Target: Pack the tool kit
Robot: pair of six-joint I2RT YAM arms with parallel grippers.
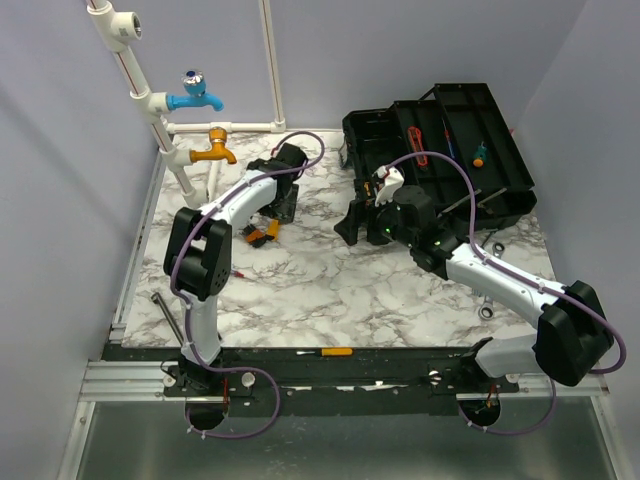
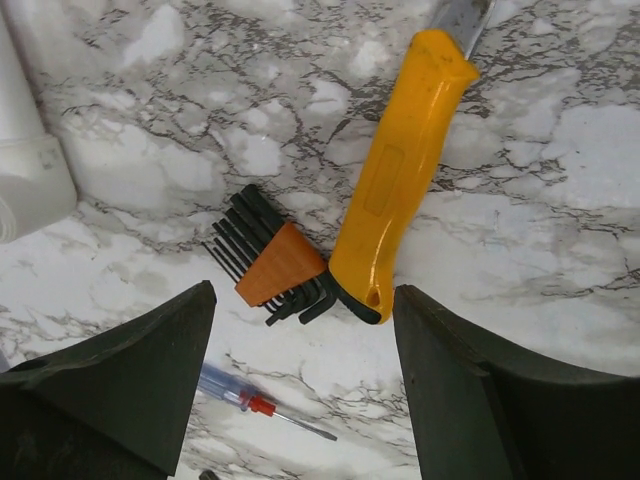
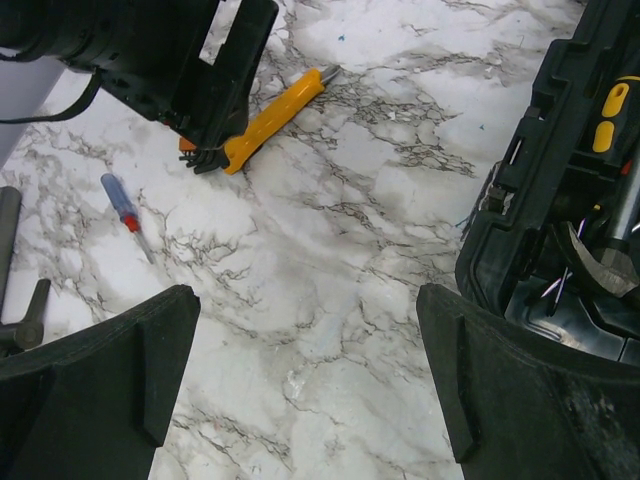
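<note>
On the marble table lie a yellow utility knife (image 2: 400, 170) and, touching its butt end, a hex key set (image 2: 280, 262) in an orange holder. My left gripper hovers above them, its fingers apart and nothing between. A small blue and red screwdriver (image 3: 122, 208) rests nearer the front. The black tool box (image 1: 365, 130) stands open at the back right; a red tool, a blue-handled one and others lie in it. Just left of the box's front, my right gripper is open and empty over bare marble.
White pipes with a blue tap (image 1: 195, 95) and an orange tap (image 1: 212, 148) rise at the back left. A hammer (image 1: 170, 320) lies front left, wrenches (image 1: 486, 308) front right. A yellow-handled tool (image 1: 336, 351) lies along the front edge. The table's middle is clear.
</note>
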